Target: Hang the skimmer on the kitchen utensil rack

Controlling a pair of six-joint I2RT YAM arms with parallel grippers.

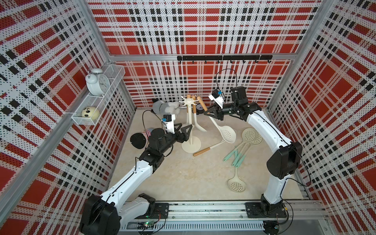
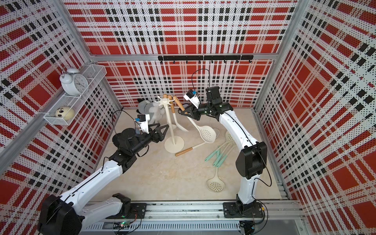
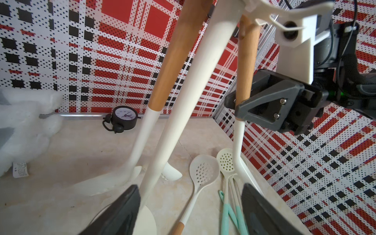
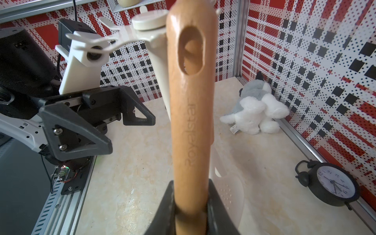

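A cream skimmer (image 1: 227, 133) with a wooden handle slants down to the right, its holed head above the table. My right gripper (image 1: 210, 113) is shut on its handle (image 4: 191, 129). The handle's holed top end is close beside the hooks of the cream utensil rack (image 1: 191, 145); I cannot tell whether a hook passes through the hole. Left of the rack's post, my left gripper (image 1: 188, 132) has its fingers apart, with fingers (image 4: 139, 107) separated and nothing held; in its own wrist view the post (image 3: 192, 86) rises between and beyond the fingertips.
Other wooden-handled utensils (image 3: 172, 58) hang at the rack's back. Another skimmer (image 3: 204, 170) lies on the table below the held one. Green-handled utensils (image 1: 237, 156) and a holed ladle (image 1: 237, 184) lie to the right. A plush toy (image 4: 254, 105) and black clock (image 4: 333, 182) stand behind. The front table is clear except for a cream skimmer at the right.
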